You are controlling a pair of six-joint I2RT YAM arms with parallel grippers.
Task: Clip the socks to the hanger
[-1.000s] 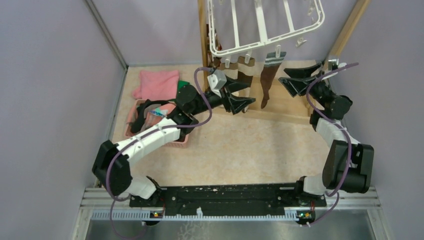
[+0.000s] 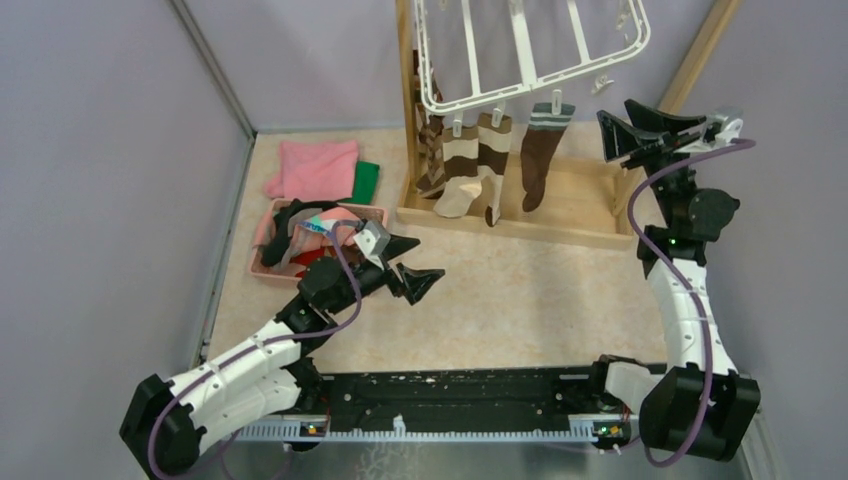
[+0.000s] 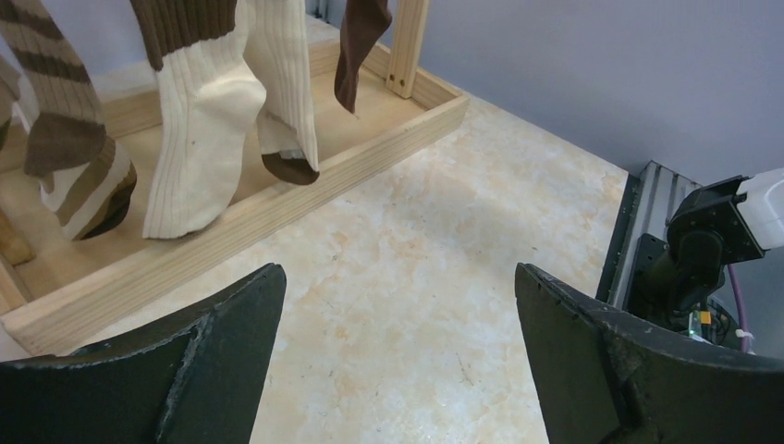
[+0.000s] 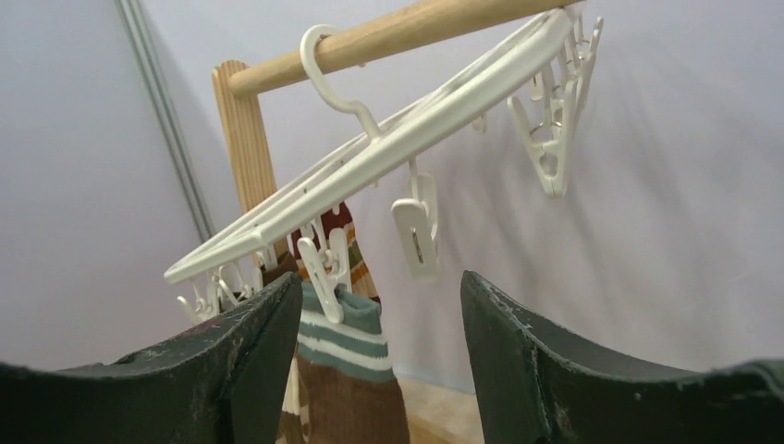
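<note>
The white hanger (image 2: 535,80) hangs from the wooden rail, its clips along the rim. A brown sock with a grey-striped cuff (image 2: 540,160) is held in a clip on the front edge. To its left, brown-and-cream socks (image 2: 460,165) hang from neighbouring clips. Beyond the brown sock, a clip (image 4: 418,231) hangs empty. My right gripper (image 2: 622,132), fingers apart and holding nothing, is right of the hanger. My left gripper (image 2: 430,265) is open and empty above the table, in front of the hanging socks.
A pink basket (image 2: 262,277) of mixed cloths stands left, partly behind my left arm. Pink cloth (image 2: 315,170) and green cloth (image 2: 366,182) lie behind it. The wooden frame base (image 2: 590,238) spans the back. Bare table (image 2: 490,310) fills the middle.
My left arm has drawn back left and toward the front, away from the socks. The right gripper has moved right, away from the brown sock, which has swung and turned slightly.
</note>
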